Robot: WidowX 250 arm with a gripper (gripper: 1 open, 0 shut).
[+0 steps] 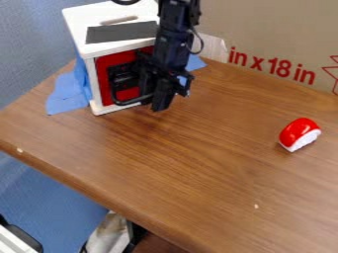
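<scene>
My black gripper (158, 91) is at the front of a white box (106, 16) with a red front panel (102, 65) and a dark grey strip across its upper part. The gripper sits low, against or just before the red panel, and hides much of it; whether its fingers are open or shut is unclear. A red and white object (298, 132) lies apart on the right of the wooden table (172, 188).
Blue cloth (69, 94) lies beside and behind the box. A cardboard panel (278, 35) stands behind the table. The middle and front of the table are clear. The table's left edge drops to a blue surface.
</scene>
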